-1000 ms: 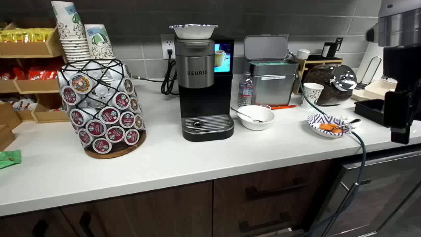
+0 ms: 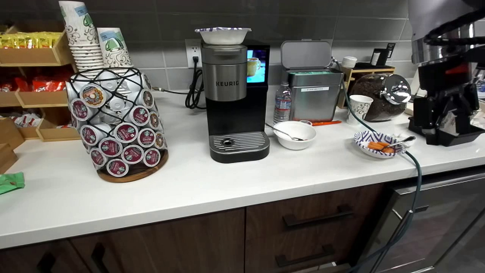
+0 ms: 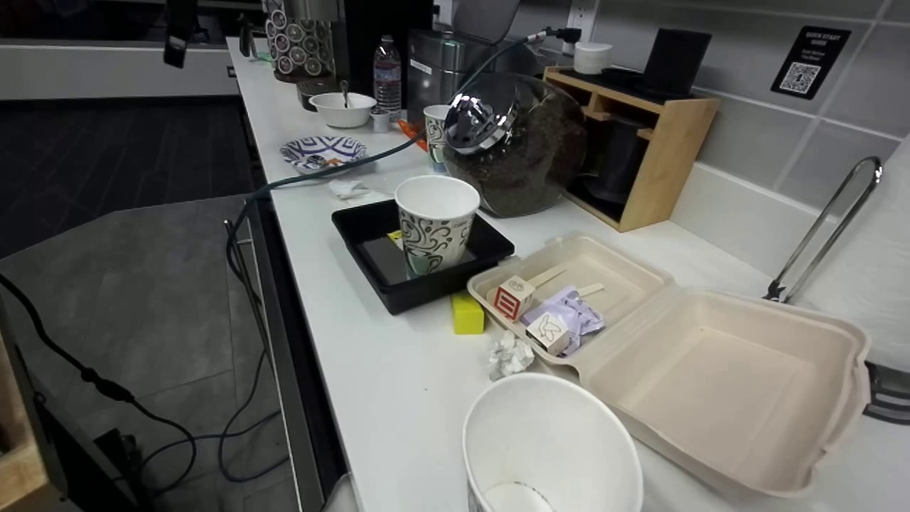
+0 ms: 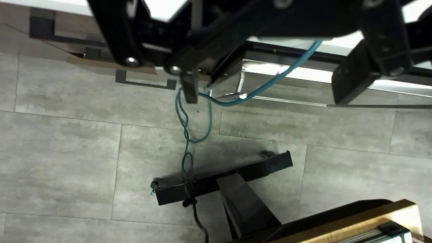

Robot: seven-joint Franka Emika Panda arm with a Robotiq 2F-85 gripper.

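My gripper is open in the wrist view, its two dark fingers (image 4: pixel 189 87) wide apart. Between them show only the counter's front edge, the blue-green cable and the floor, so nothing is held. At the right of exterior view 1 the gripper (image 2: pixel 447 131) appears in front of a black tray (image 2: pixel 468 135), hiding part of it. In exterior view 2 a patterned paper cup (image 3: pixel 435 226) stands upright in that tray (image 3: pixel 401 294). A purple-patterned bowl (image 2: pixel 365 146) holding orange pieces and a utensil sits left of the gripper.
An open takeout box (image 3: pixel 734 375) with small blocks and a purple wrapper lies near a yellow block (image 3: pixel 467 314) and a large cup (image 3: pixel 554 444). A coffee jar (image 3: pixel 546 162) leans behind. A cable (image 2: pixel 414 173) drapes over the counter edge. Counter before the Keurig (image 2: pixel 226 82) is clear.
In exterior view 1 the arm and gripper have shifted left and the gripper has turned, showing its fingers differently. The objects on the counter look unmoved.
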